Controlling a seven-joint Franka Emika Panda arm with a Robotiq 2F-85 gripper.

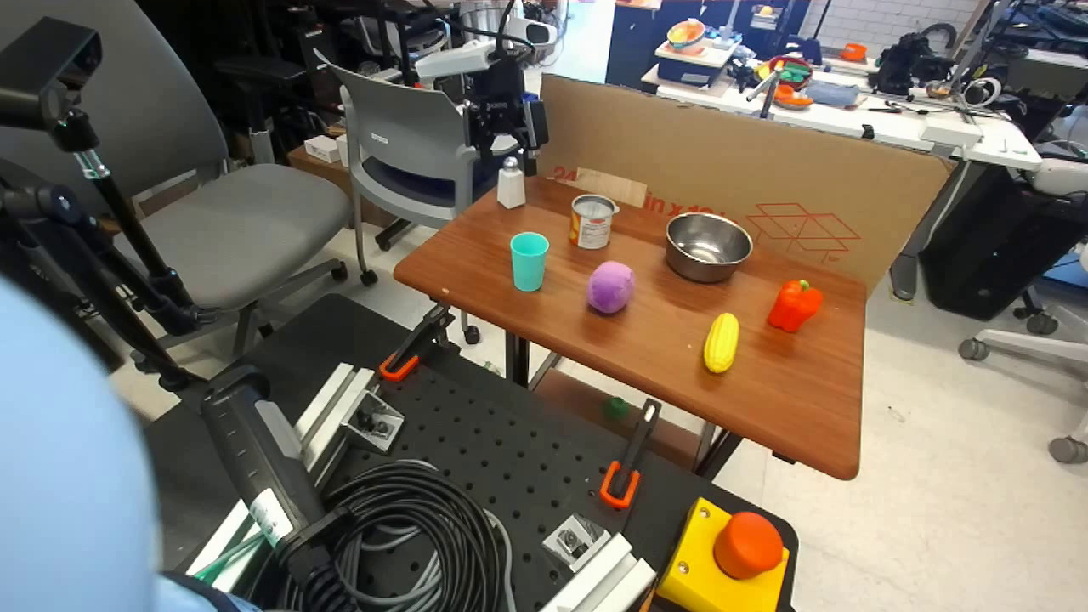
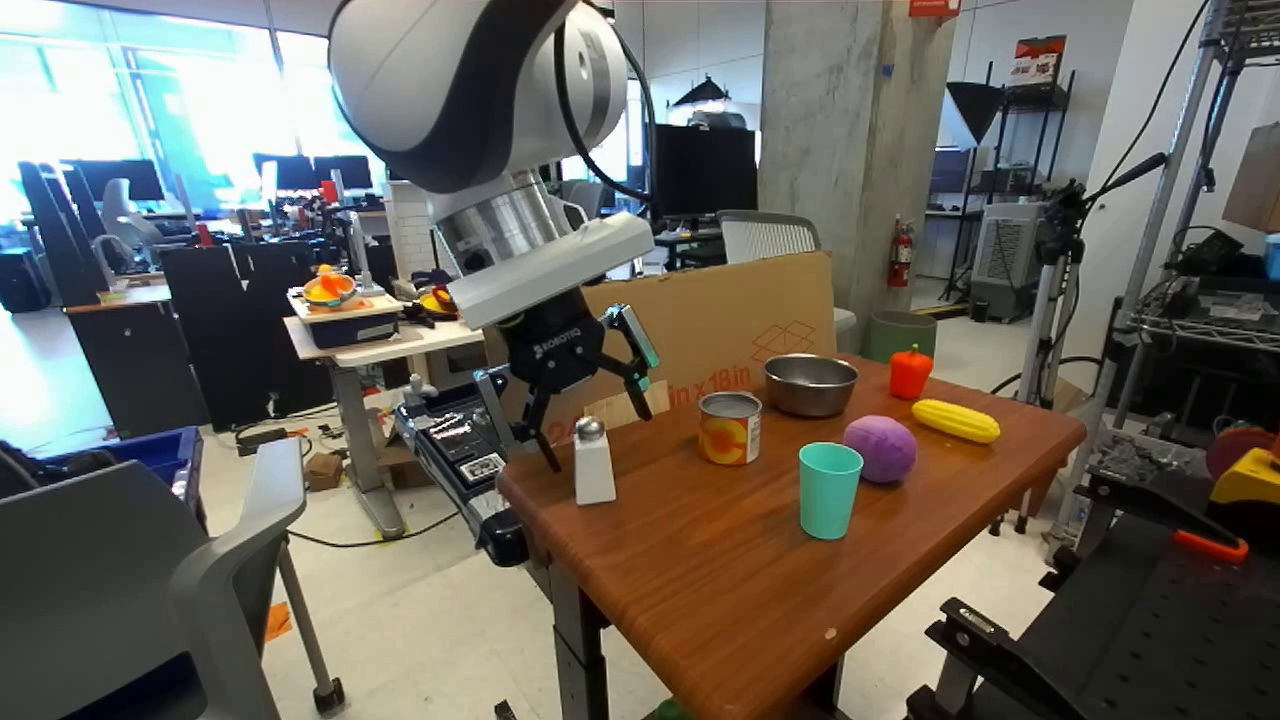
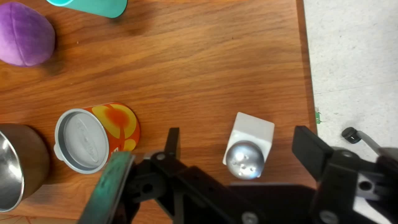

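Note:
A white shaker (image 2: 594,466) with a rounded silver top stands upright near one end of the wooden table. Over it is my gripper (image 2: 601,440), tilted downward with its fingers spread wide. From the wrist camera, the shaker (image 3: 249,140) shows between the two black fingers, nearer the right one, with visible space on both sides. Nothing is clamped. In exterior view 1 the gripper (image 1: 507,153) hangs just above and behind the shaker (image 1: 511,188), whose silver top is partly in shadow.
A can (image 2: 729,428), teal cup (image 2: 829,490), purple ball (image 2: 882,449), metal bowl (image 2: 811,386), yellow corn (image 2: 956,420) and red pepper (image 2: 911,373) share the table (image 2: 720,576). A cardboard sheet (image 1: 714,153) walls its back edge. Bare wood lies between shaker and cup.

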